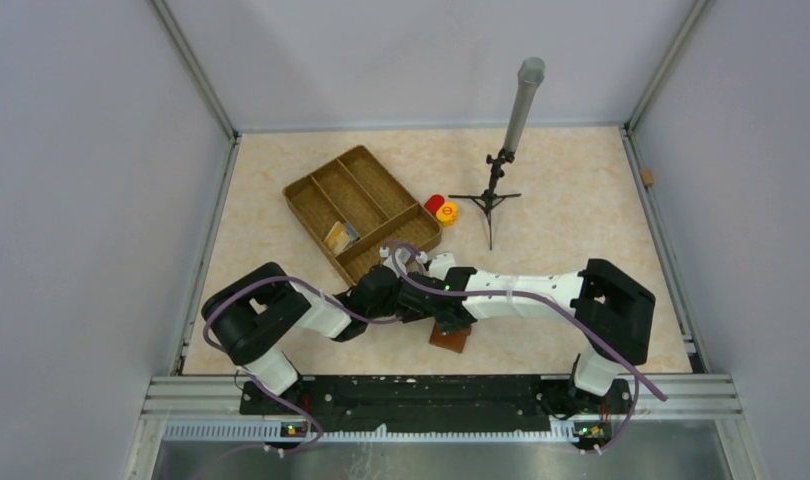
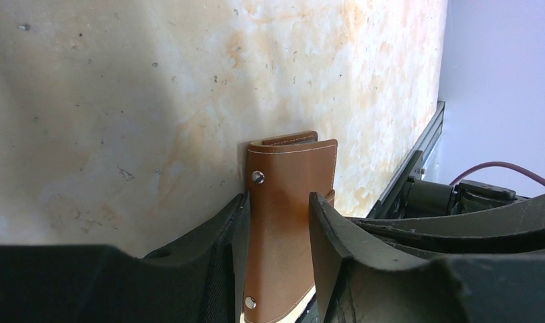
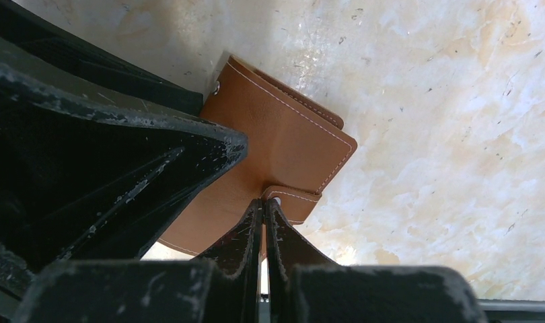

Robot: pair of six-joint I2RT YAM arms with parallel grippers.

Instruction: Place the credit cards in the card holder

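Note:
A brown leather card holder (image 1: 449, 340) lies at the front of the table, partly hidden under the arms in the top view. My left gripper is shut on the card holder (image 2: 286, 185), one finger on each side of it. The holder's top edge shows a narrow gap between two leather layers. In the right wrist view my right gripper is shut, its tips against the small stitched strap (image 3: 295, 194) of the holder; whether leather is pinched there I cannot tell. Yellow and grey cards (image 1: 339, 237) lie in one compartment of the brown tray.
The divided brown tray (image 1: 356, 160) stands behind the left arm. Beside it are a red item (image 1: 434, 204) and a yellow item (image 1: 447, 212). A tripod stand (image 1: 496, 185) rises at the back right. Both arms nearly meet over the holder; the right rear of the table is clear except for the tripod stand.

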